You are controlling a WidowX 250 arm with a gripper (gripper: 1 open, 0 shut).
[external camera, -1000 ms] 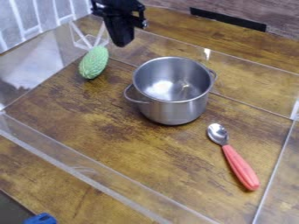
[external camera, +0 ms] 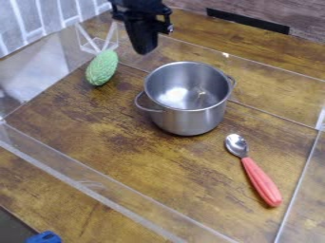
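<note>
The black gripper hangs at the top centre of the camera view, above and behind a steel pot and up to the right of a green bumpy vegetable. Its fingers are dark and small, so their opening is hard to make out. The pot has two side handles and stands upright. A spoon with a red handle lies at the lower right.
The wooden floor is clear in front and to the left of the pot. Clear plastic walls edge the workspace. A blue object sits at the bottom left corner.
The gripper has shifted slightly to the right. The pot, vegetable and spoon have not moved.
</note>
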